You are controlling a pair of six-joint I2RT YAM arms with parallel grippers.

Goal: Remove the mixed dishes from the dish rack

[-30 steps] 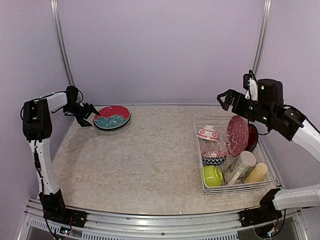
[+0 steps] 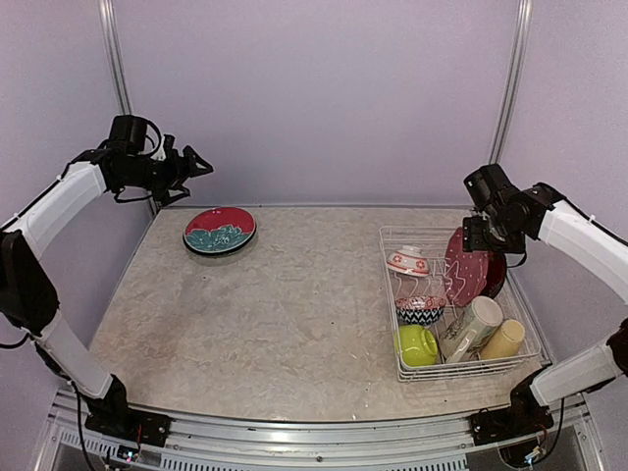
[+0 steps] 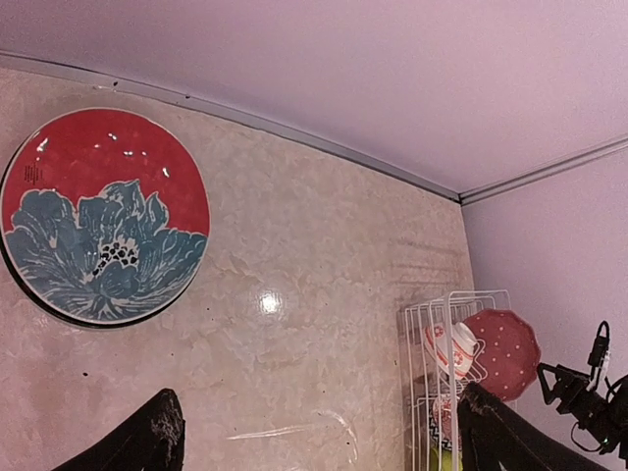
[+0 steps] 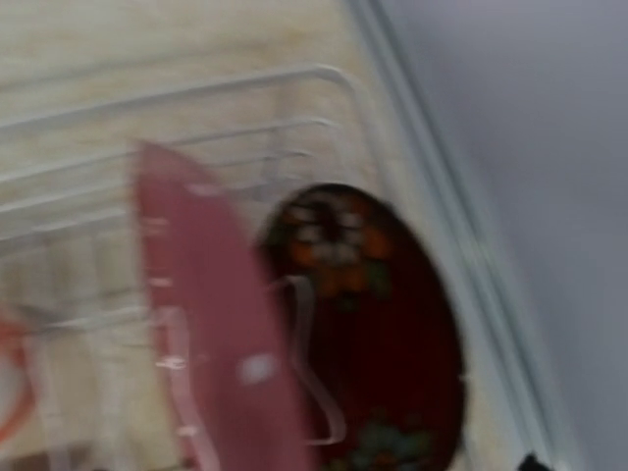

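Note:
At the right stands the white wire dish rack (image 2: 385,257). In its back right, a pink-red plate (image 2: 461,270) and a dark brown flowered plate (image 4: 383,294) stand on edge. My right gripper (image 2: 473,234) hangs over the top of these plates; its tips barely show at the bottom of the right wrist view, wide apart. The rack also holds a white-and-orange bowl (image 2: 407,261), a patterned bowl (image 2: 420,309), a green cup (image 2: 417,346), a pale patterned cup (image 2: 473,329) and a yellow cup (image 2: 504,340). My left gripper (image 2: 191,179) is open and empty, raised at the left.
A red-and-teal plate (image 2: 220,230) lies flat on a dark-edged one at the back left of the table. The table's middle (image 2: 304,314) is bare. The right wall (image 4: 549,196) runs close beside the rack.
My left gripper has risen and drawn away from the flat plates. The right gripper has shifted right and turned, from facing the bowl to over the upright plates. The dishes have stayed put.

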